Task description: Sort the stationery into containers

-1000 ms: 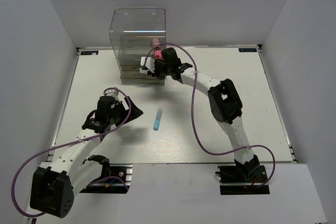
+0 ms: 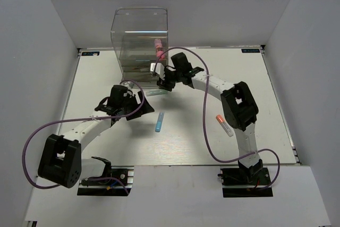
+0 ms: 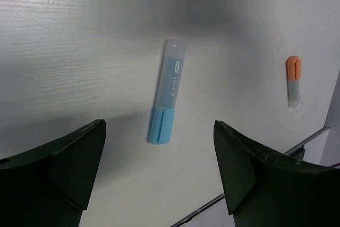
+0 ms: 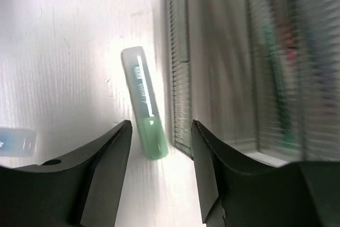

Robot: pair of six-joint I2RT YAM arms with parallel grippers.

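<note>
My left gripper stands open over the table, a blue-capped translucent pen (image 3: 168, 91) lying just beyond its fingertips; a second, orange-capped one (image 3: 293, 81) lies farther right. In the top view that blue one (image 2: 159, 122) is at the middle front, the orange one (image 2: 224, 125) at the right. My right gripper is open above a green-capped pen (image 4: 143, 99), which lies on the table along the front of the container rack (image 2: 139, 30). The rack holds several items, pink ones (image 2: 158, 47) and a green one among them.
The blue pen (image 4: 13, 141) shows at the right wrist view's left edge. The table (image 2: 265, 99) is mostly clear at its right and back right, and at the far left. Cables arch over both arms.
My left arm has moved toward the middle and back, nearer the blue pen. My right arm has drawn back rightward from the rack, and the green pen now shows on the table before it.
</note>
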